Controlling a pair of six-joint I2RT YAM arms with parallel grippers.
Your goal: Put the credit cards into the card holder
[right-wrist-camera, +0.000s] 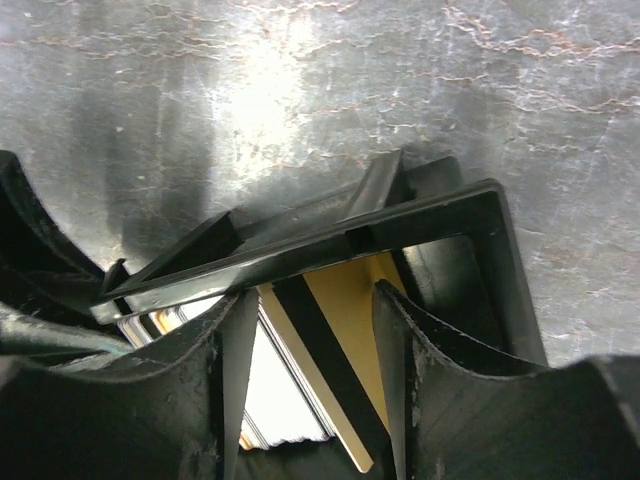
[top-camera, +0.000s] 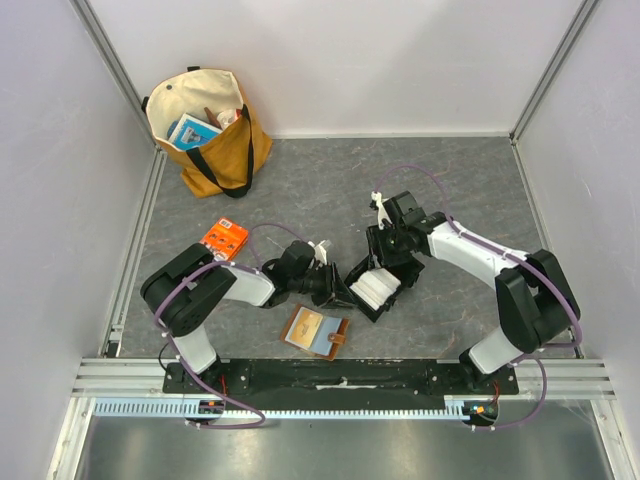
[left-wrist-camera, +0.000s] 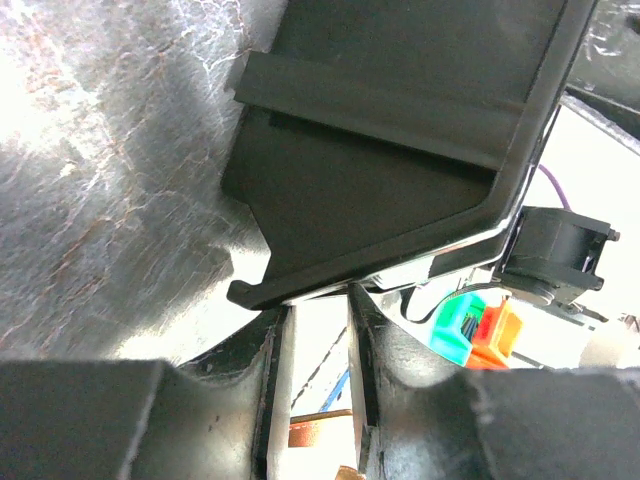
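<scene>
A black open case (top-camera: 363, 307) lies tilted near the middle of the table. White cards (top-camera: 375, 288) rest inside it. In the right wrist view, a gold card (right-wrist-camera: 345, 300) with a black stripe lies beside a white card (right-wrist-camera: 285, 400) under the case's rim. My right gripper is part open over the gold card; whether its fingers touch the card is unclear. At the case's left corner, my left gripper has its fingers a little apart, the case rim (left-wrist-camera: 370, 265) crossing just beyond the tips. A brown holder (top-camera: 286, 326) with tan and blue faces lies in front.
An orange packet (top-camera: 224, 238) sits behind the left arm. At the back left stands a tan bag (top-camera: 255, 140) with items inside. The table (top-camera: 330, 180) is clear behind the case.
</scene>
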